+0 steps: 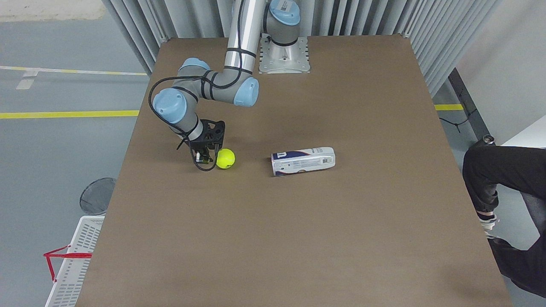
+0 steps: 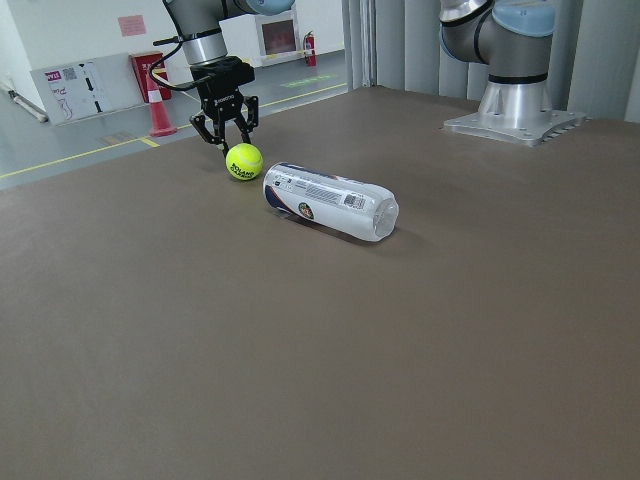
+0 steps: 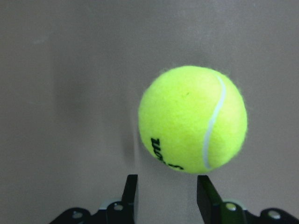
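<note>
A yellow-green tennis ball [image 1: 225, 158] rests on the brown table beside my gripper [image 1: 207, 153]. In the left view the ball [image 2: 244, 161] sits just beneath the black fingers of the gripper [image 2: 224, 130]. The wrist view has the ball [image 3: 192, 119] just beyond the tips of my two fingers, which stand apart with only table between them; the gripper is open. A white cylindrical tube with a blue label [image 1: 303, 161] lies on its side to the right of the ball.
The table [image 1: 307, 235] is otherwise clear. The arm's base [image 1: 284, 59] stands at the back edge. Off the left side are a white perforated basket [image 1: 76, 276] and a dark mesh bin [image 1: 96, 195]. A person's legs [image 1: 504, 174] are beside the right edge.
</note>
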